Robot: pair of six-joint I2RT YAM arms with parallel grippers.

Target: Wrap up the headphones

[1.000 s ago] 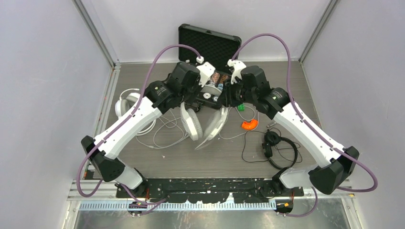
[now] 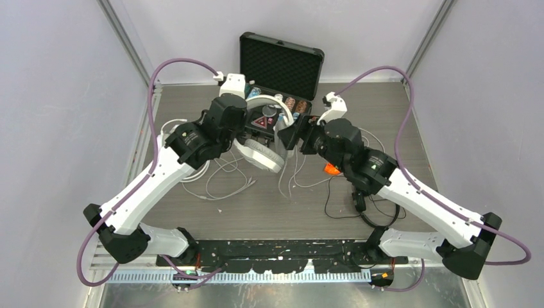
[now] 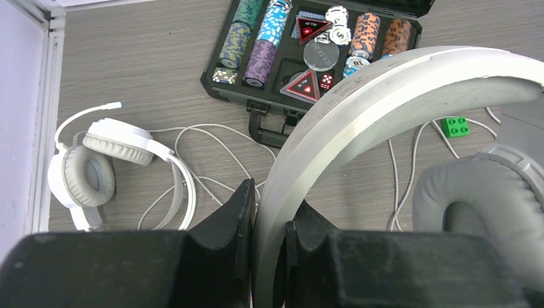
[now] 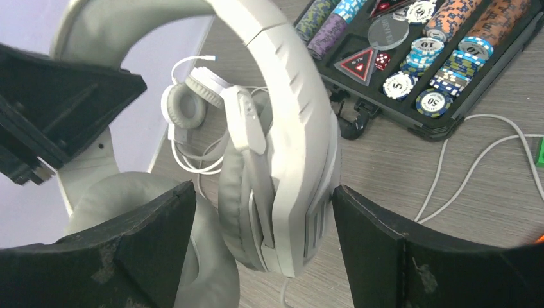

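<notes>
Large white headphones (image 2: pixel 263 154) hang in the air between the arms. My left gripper is shut on their headband (image 3: pixel 333 122), ear cushions hanging to its right. In the right wrist view my right gripper is open around an earcup (image 4: pixel 298 218), its fingers on either side; whether both touch cannot be told. A second white headset (image 3: pixel 90 167) lies on the table at the left with looped white cables. Black headphones (image 2: pixel 378 218) lie at the front right with their cable.
An open case of poker chips (image 3: pixel 276 90) stands at the back centre. A green brick (image 3: pixel 455 126) and an orange piece (image 2: pixel 332 169) lie right of centre among cables. The front middle of the table holds mostly loose cable.
My left gripper has moved left and turned, carrying the headphones into a new angle. My right gripper has come in to the earcup.
</notes>
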